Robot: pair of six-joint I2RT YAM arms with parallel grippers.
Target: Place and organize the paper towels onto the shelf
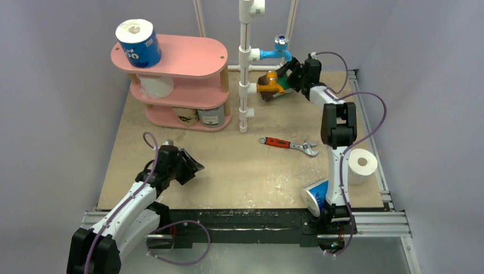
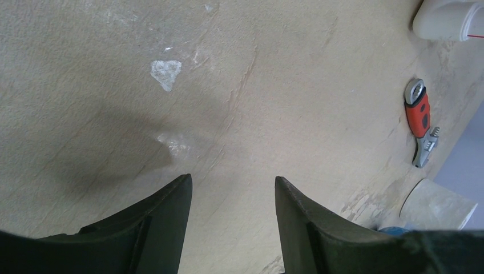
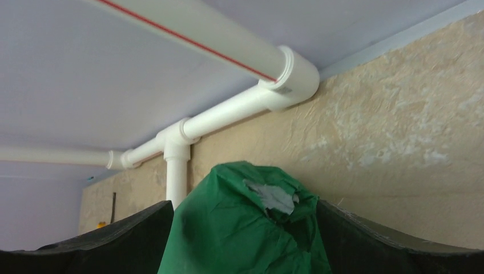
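Note:
A green-wrapped roll (image 1: 283, 81) lies behind the orange tap at the back, partly hidden by it. In the right wrist view, its crumpled green end fills the space between my right gripper's spread fingers; my right gripper (image 1: 290, 71) is open around that end. My left gripper (image 1: 197, 169) hangs open and empty over the front left of the board. On the pink shelf (image 1: 191, 56), a blue-wrapped roll (image 1: 138, 44) stands on top and a white roll (image 1: 157, 85) sits on the middle level. A white roll (image 1: 363, 162) stands at the right, and a blue-wrapped roll (image 1: 317, 196) lies at the front.
A white pipe (image 1: 244, 68) with a blue tap (image 1: 275, 54) and an orange tap (image 1: 270, 85) rises in front of the green-wrapped roll. An adjustable wrench (image 1: 289, 145) lies mid-board. Cans (image 1: 212, 116) occupy the bottom shelf. The front middle is bare.

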